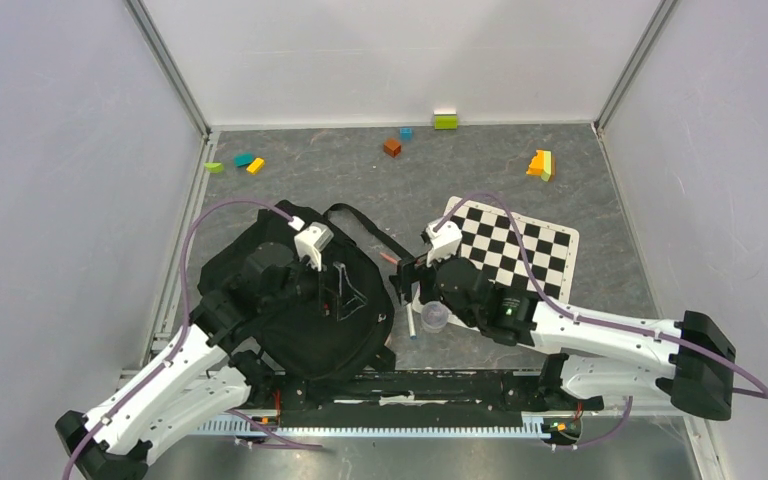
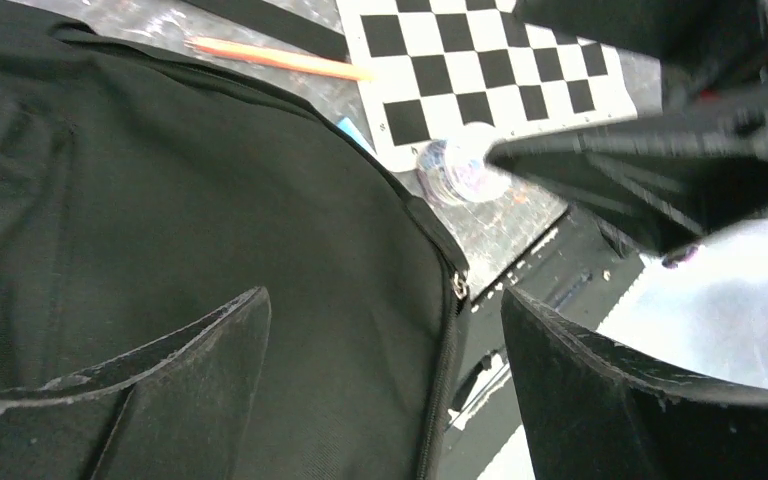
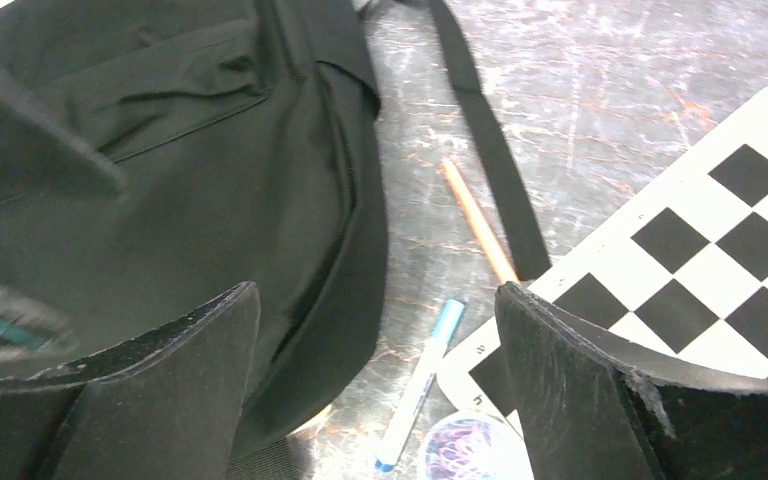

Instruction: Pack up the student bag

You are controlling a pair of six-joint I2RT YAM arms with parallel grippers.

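A black bag [image 2: 180,220] lies flat on the left, its zipper along the right edge. My left gripper hangs open over it. My right gripper is open above the bag's right side, near an orange pencil [image 3: 478,218], a white marker with blue cap [image 3: 412,398] and a round clear container [image 3: 470,450]. A black strap [image 3: 485,125] runs beside the pencil. Both grippers have nothing visible between their fingers.
A checkerboard [image 1: 510,240] lies at the right. Coloured blocks [image 1: 392,147] are spread along the back, with a clear stretch of grey floor in front of them.
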